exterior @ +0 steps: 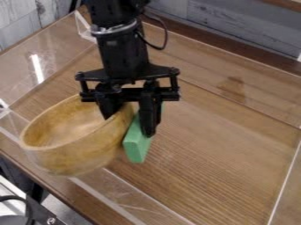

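My black gripper (pixel 127 104) hangs in the centre of the camera view, shut on a green block (pixel 137 142) held upright below it. A tan bowl (pixel 69 141) sits tilted at the lower left, just beside the green block and partly behind the dark gripper fingers. Whether the bowl is touched by the fingers I cannot tell.
A wooden work surface (pixel 223 158) fills most of the view, clear to the right and behind. White edges border it at left and right, a dark brown one at the back. A dark cable lies at the lower left corner.
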